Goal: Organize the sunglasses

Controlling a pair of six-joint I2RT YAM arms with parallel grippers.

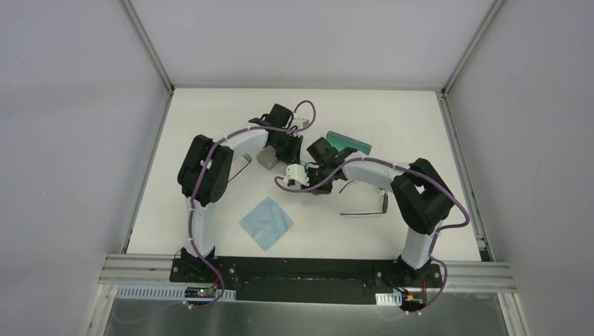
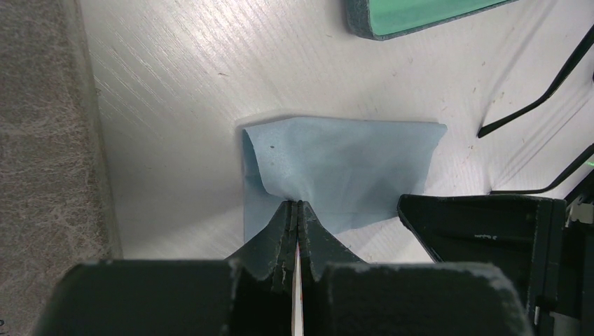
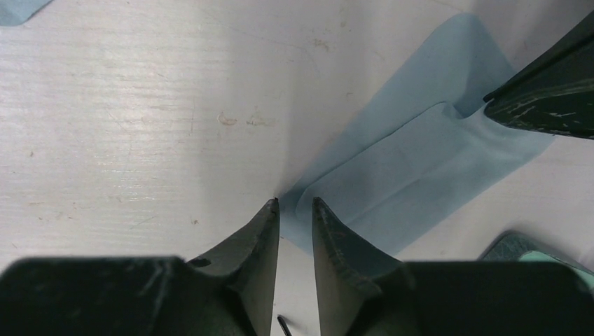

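A folded blue cloth [image 2: 336,161] lies between a grey case [image 2: 49,154] and a green case [image 2: 427,14]. My left gripper is shut over the cloth's near edge, with the cloth pinched between its fingertips. My right gripper is part open over the cloth [image 3: 434,168], at a corner of the fold. Dark sunglasses [image 1: 384,203] lie to the right in the top view; another pair [image 1: 240,170] lies left of the grey case, partly hidden.
A second blue cloth [image 1: 266,222] lies flat at the front left. The back of the white table [image 1: 210,105] and its front centre are clear.
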